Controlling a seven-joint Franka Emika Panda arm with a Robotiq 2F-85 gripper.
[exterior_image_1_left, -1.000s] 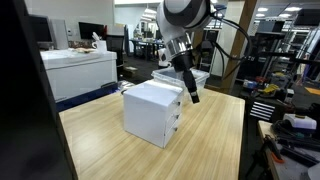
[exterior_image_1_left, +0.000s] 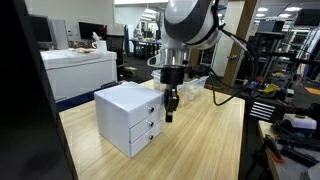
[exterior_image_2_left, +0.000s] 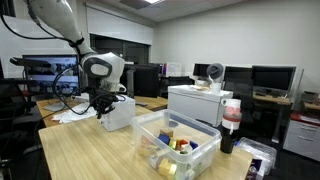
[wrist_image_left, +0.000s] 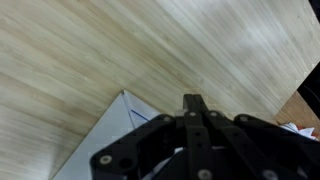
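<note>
A small white drawer cabinet (exterior_image_1_left: 116, 122) stands upright on the wooden table, its knobbed drawer front (exterior_image_1_left: 144, 134) facing right. In exterior view 2 the cabinet (exterior_image_2_left: 119, 114) is partly behind the arm. My gripper (exterior_image_1_left: 169, 114) points down right beside the upper part of the drawer front. Whether it touches a knob cannot be made out. In the wrist view the black gripper looks shut, with nothing showing between its fingers, and a corner of the cabinet (wrist_image_left: 128, 112) lies just beside and beneath it.
A clear plastic bin (exterior_image_2_left: 212, 158) with several colourful items stands farther along the table. Near it are a dark can (exterior_image_2_left: 226, 138) and a clear container (exterior_image_2_left: 262, 158). The wooden table (exterior_image_1_left: 215, 140) is bare in front of the cabinet.
The cabinet has slid left and toward the camera in exterior view 1. The arm has come the same way and lower, its gripper staying beside the drawer front.
</note>
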